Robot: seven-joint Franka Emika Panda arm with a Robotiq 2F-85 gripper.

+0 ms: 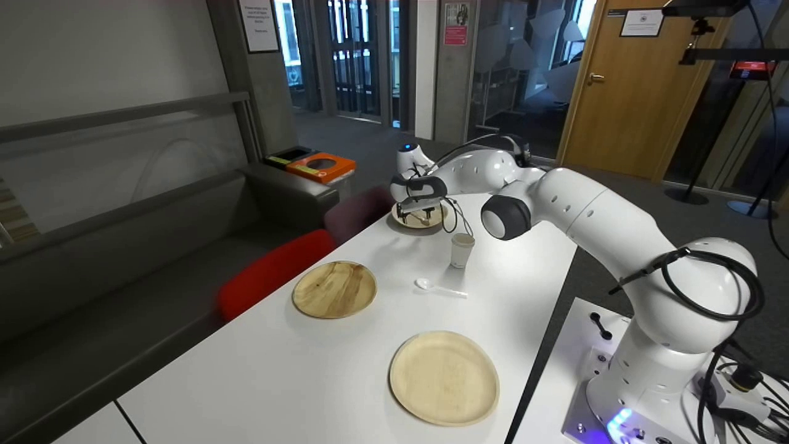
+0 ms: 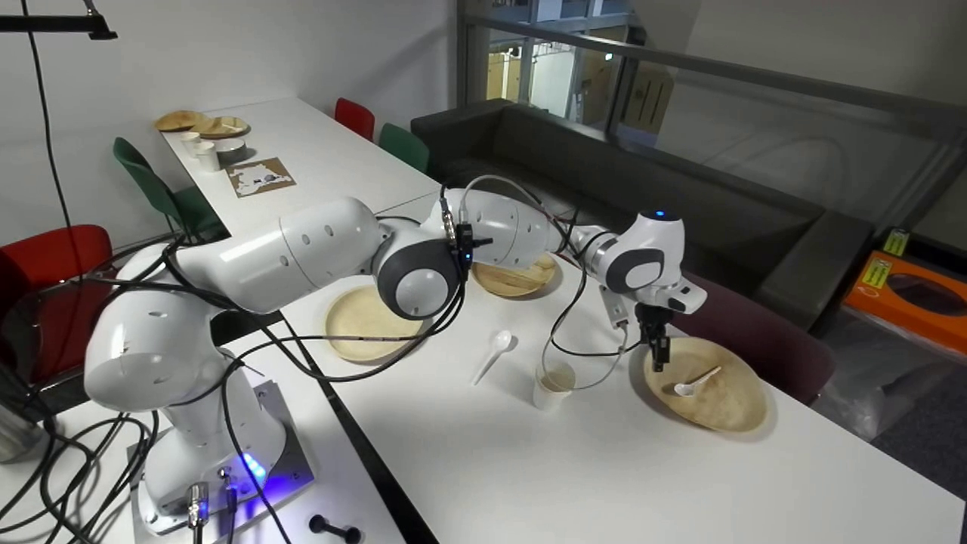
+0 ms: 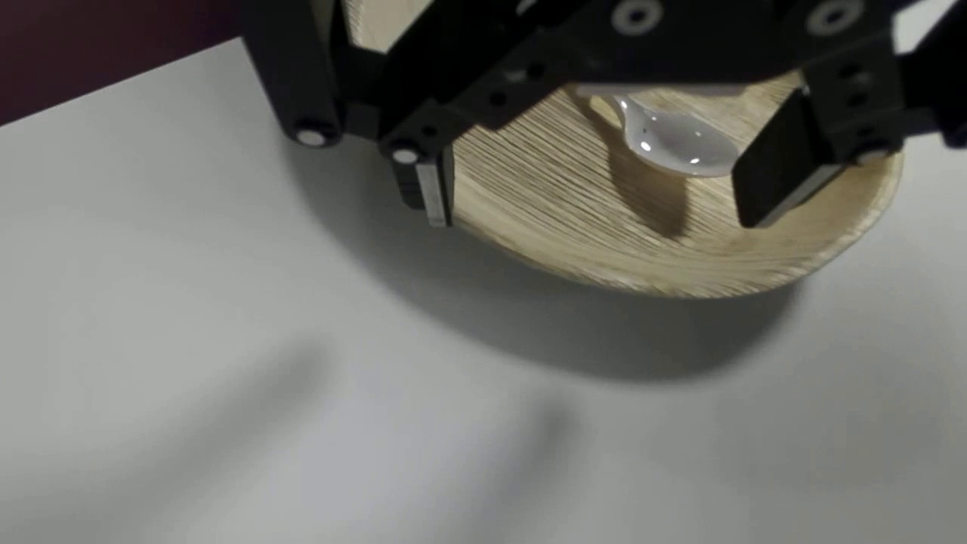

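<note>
At the far end of the table, my gripper is low over a wooden plate. In the wrist view its fingers stand wide apart, with nothing gripped. A white spoon lies in that plate; the wrist view shows its bowl between and slightly beyond the fingers, while its handle is mostly hidden behind the gripper. A pale cup stands upright on the table, and a second white spoon lies on the bare tabletop nearby.
Two more empty plates rest on the table: a darker wooden plate by the red chair and a pale plate nearest the arm's base. Cables hang from the arm close to the cup. Much of the white table is clear.
</note>
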